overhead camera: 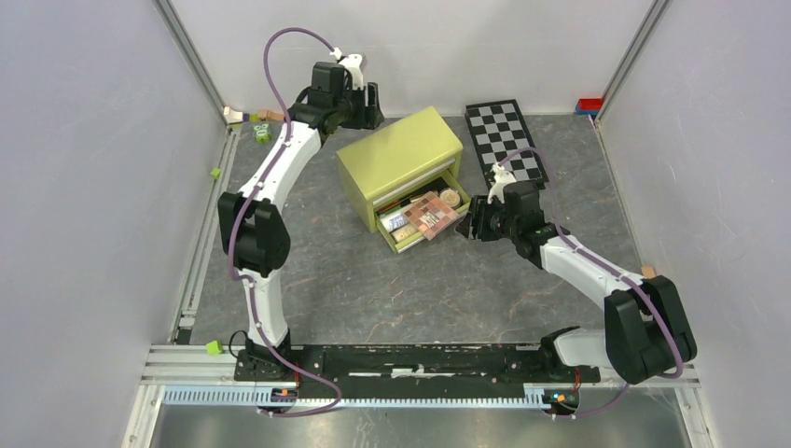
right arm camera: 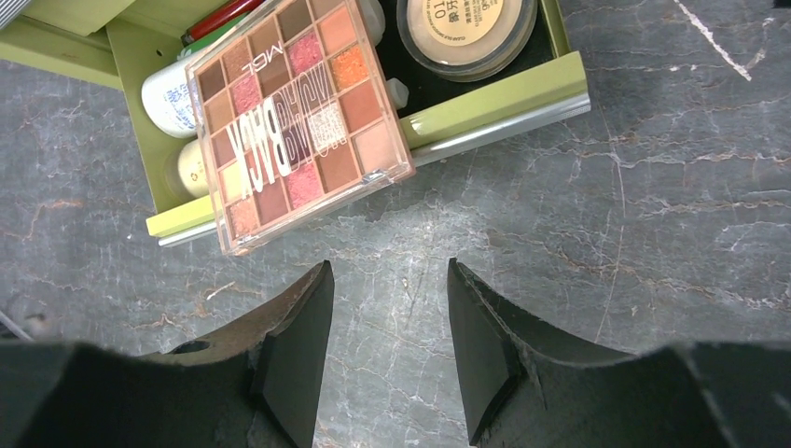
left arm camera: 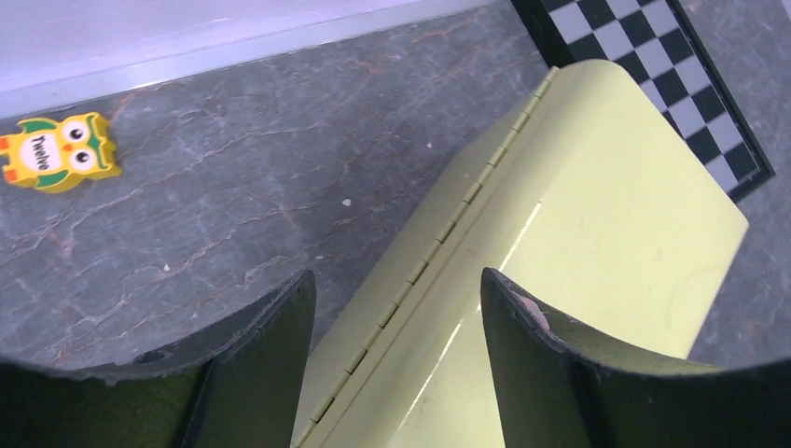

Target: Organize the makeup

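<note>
A pale green metal cabinet (overhead camera: 399, 149) stands at the centre with its lower drawer (right arm camera: 494, 117) pulled out. The drawer holds a round compact (right arm camera: 464, 28), a white tube (right arm camera: 168, 103) and other items; a clear-lidded eyeshadow palette (right arm camera: 298, 126) lies tilted across its top, past the front edge. My left gripper is open, high above the cabinet's back left, near the wall. My right gripper is open beside the drawer's front right, with bare floor between its fingers.
A checkerboard (overhead camera: 499, 131) lies at the back right. A yellow owl toy (left arm camera: 65, 149) is near the back wall on the left, with small blocks in the back left corner. The floor in front of the cabinet is clear.
</note>
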